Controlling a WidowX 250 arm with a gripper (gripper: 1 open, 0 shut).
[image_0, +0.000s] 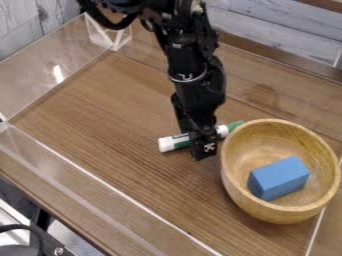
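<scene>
My black gripper (201, 138) hangs from the top centre, its tips down at a white and green tube-like object (174, 142) lying on the wooden table (94, 120). The gripper is open; whether the tube lies between its fingers is hard to tell. A light wooden bowl (241, 205) sits to the right of the gripper, holding a blue block (278, 177).
A clear plastic piece (107, 30) stands at the back left. White panels border the table at the back and left. The left and front of the table are otherwise clear.
</scene>
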